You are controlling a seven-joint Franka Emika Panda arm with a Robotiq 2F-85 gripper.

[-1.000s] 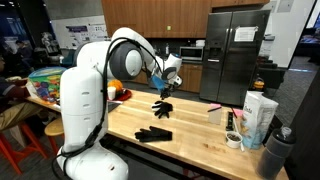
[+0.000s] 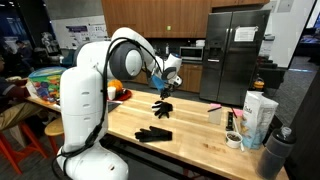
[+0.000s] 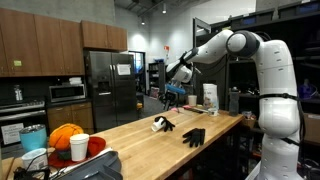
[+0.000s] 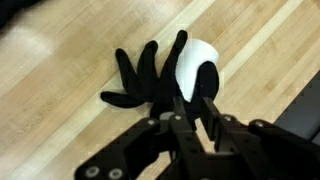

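A black glove (image 4: 150, 82) lies on the wooden table with its fingers spread, close to a white rounded object (image 4: 194, 64) in the wrist view. My gripper points down over the glove's lower part, its fingers apart. Black on black makes it hard to tell whether they touch the glove. In exterior view 1 the glove (image 2: 162, 107) is below the gripper (image 2: 159, 92). A second black glove (image 2: 154, 135) lies nearer the arm's base, and exterior view 2 shows this glove (image 3: 194, 136) apart from the first.
Along the table's right side stand a bag (image 2: 258, 118), a small white cup (image 2: 233, 139) and a dark canister (image 2: 276, 152). A red tray (image 3: 95, 150) with a white cup (image 3: 79, 148) sits on the other side. Bare tabletop (image 2: 200, 140) lies between. A person (image 2: 171, 72) sits at the table's left end.
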